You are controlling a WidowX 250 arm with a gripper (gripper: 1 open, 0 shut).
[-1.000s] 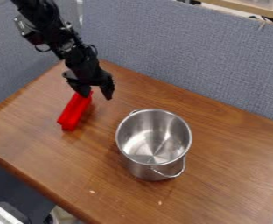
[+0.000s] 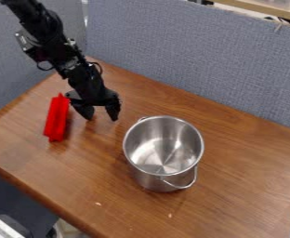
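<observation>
My black gripper (image 2: pixel 100 112) hangs low over the wooden table, just right of a red elongated block (image 2: pixel 56 117) that lies near the left part of the table. The fingertips are spread apart, and I see nothing between them. A steel pot (image 2: pixel 163 151) with side handles stands right of centre, apart from the gripper.
Grey padded panels (image 2: pixel 197 56) wall the back and left of the table. The table's near-left edge drops to a dark floor. Bare wood lies to the right of the pot and in the foreground.
The gripper has moved lower and slightly away from the red block, which now lies further left and is more fully visible. The pot has not moved.
</observation>
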